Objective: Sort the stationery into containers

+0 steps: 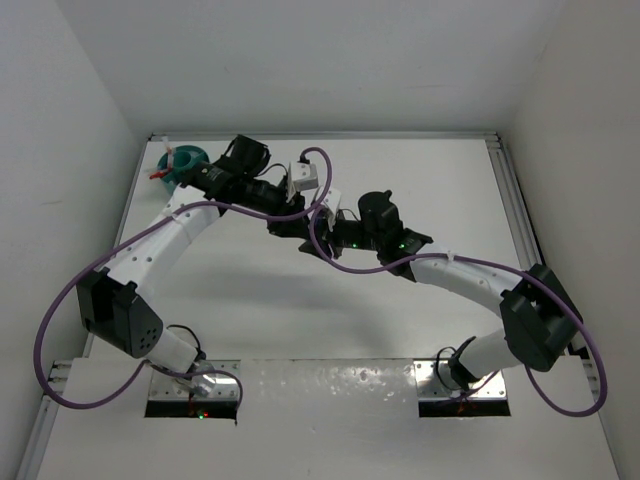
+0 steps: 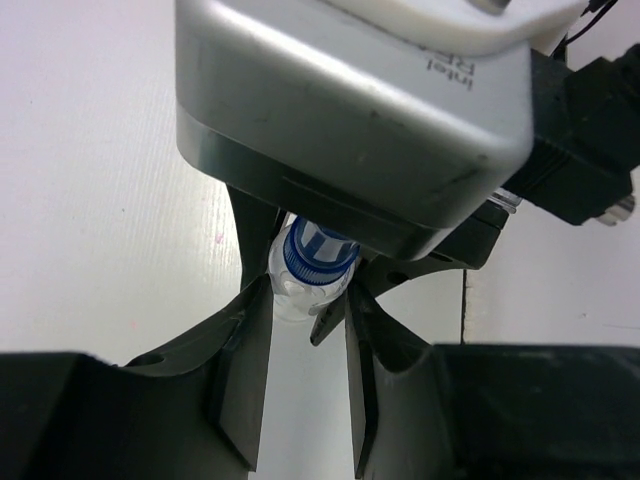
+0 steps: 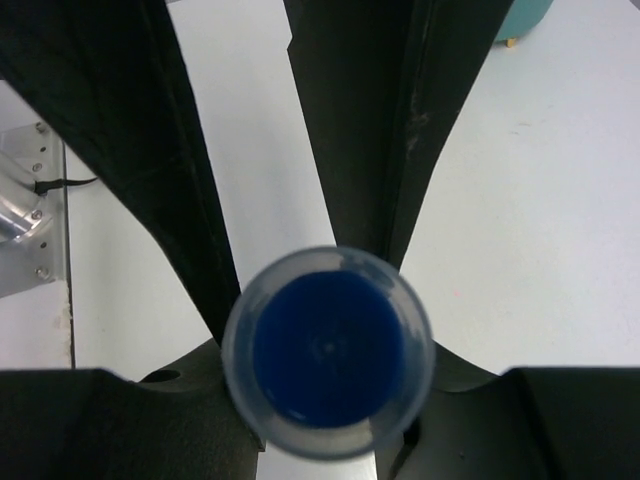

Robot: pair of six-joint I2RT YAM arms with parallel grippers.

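Both grippers meet over the middle of the table [image 1: 300, 300]. A clear item with a blue ridged cap [image 2: 314, 258] is between them, its round blue end [image 3: 327, 347] facing the right wrist camera. My right gripper [image 1: 312, 245] is shut on it. My left gripper is around the same item in the left wrist view; whether its fingers grip it is unclear. In the top view the arms hide the item. A teal container [image 1: 182, 158] with red and white items sticking out stands at the back left.
The right half and front of the white table are clear. Metal rails [image 1: 505, 190] edge the table, with walls on three sides. Purple cables [image 1: 560, 300] loop over both arms.
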